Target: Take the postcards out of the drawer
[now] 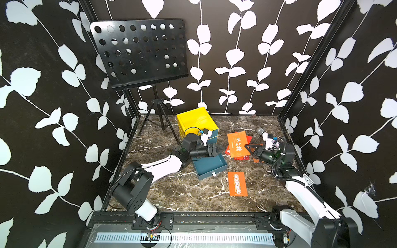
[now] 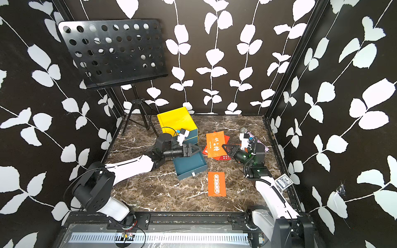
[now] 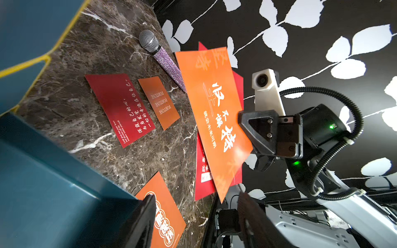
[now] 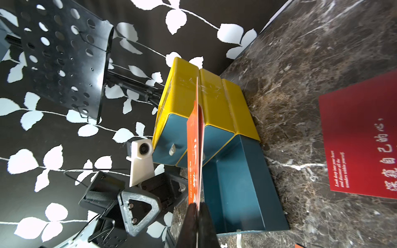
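Note:
My right gripper is shut on an upright orange postcard (image 3: pixel 215 111) with white characters; a red postcard (image 3: pixel 202 165) shows right behind it, seemingly in the same grip. Facing it, my left gripper (image 1: pixel 220 149) stands open over the back of the pulled-out blue drawer (image 1: pixel 210 165), with nothing between its fingers. The visible part of the drawer floor is bare. On the table lie a red postcard (image 3: pixel 120 107), a smaller orange "FORTUNE" card (image 3: pixel 159 101) and an orange postcard (image 1: pixel 237 184) nearer the front.
The yellow cabinet (image 4: pixel 211 95) stands behind the drawer, and its other drawer fronts are closed. A glittery microphone (image 3: pixel 165 60) lies at the back right. A black music stand (image 1: pixel 157 78) rises at the back left. Table room is free at the front left.

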